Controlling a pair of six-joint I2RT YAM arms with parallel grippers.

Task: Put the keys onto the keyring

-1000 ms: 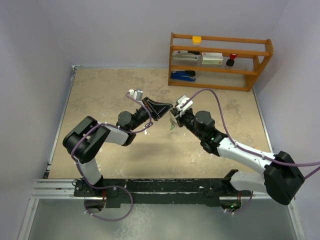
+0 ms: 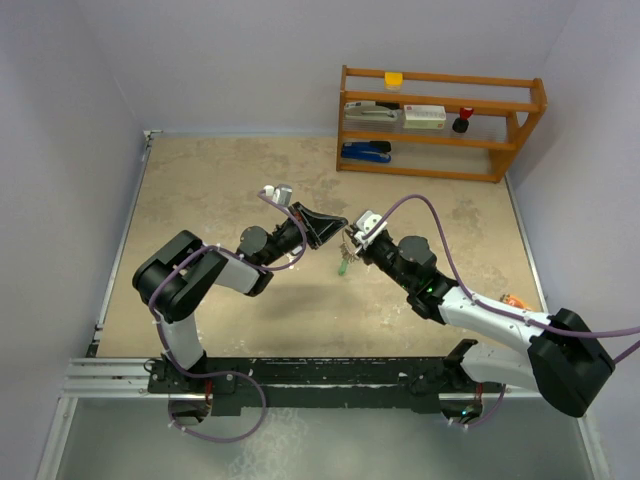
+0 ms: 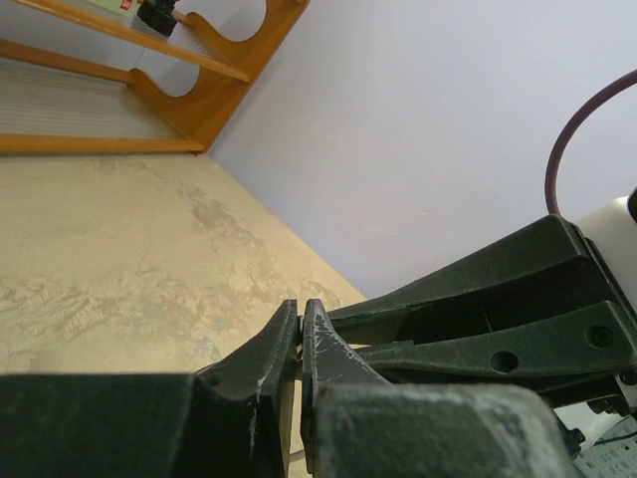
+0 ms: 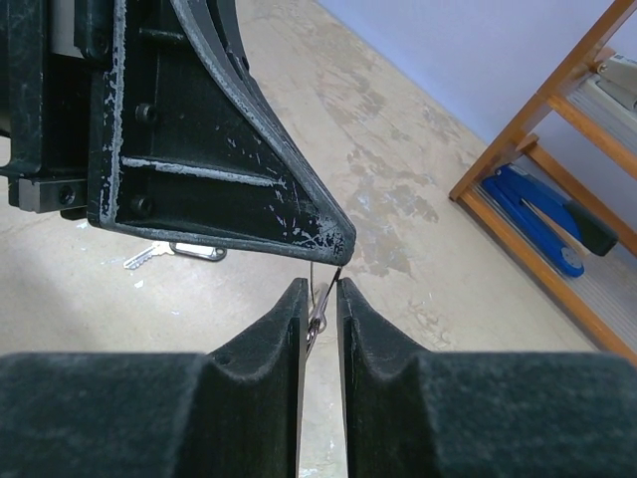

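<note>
In the top view my left gripper (image 2: 345,222) and my right gripper (image 2: 357,232) meet tip to tip above the middle of the table. The left gripper is shut; in the right wrist view the thin metal keyring (image 4: 318,321) hangs at its fingertips (image 4: 333,239). A green tag (image 2: 343,267) dangles below the tips. My right gripper is part open around the keyring, with a narrow gap between its fingers. On the table lies a key (image 4: 149,254) with a dark fob (image 4: 199,251). The left wrist view shows the left gripper closed; the ring is mostly hidden there.
A wooden shelf (image 2: 440,143) stands at the back right, holding a blue stapler (image 2: 367,152), a white box (image 2: 424,117) and a red-topped stamp (image 2: 463,120). An orange item (image 2: 515,301) lies at the right edge. Much of the table is bare.
Both grippers have shifted slightly to the right and toward the front, staying tip to tip. The green tag now hangs lower and stands out more clearly beneath them.
</note>
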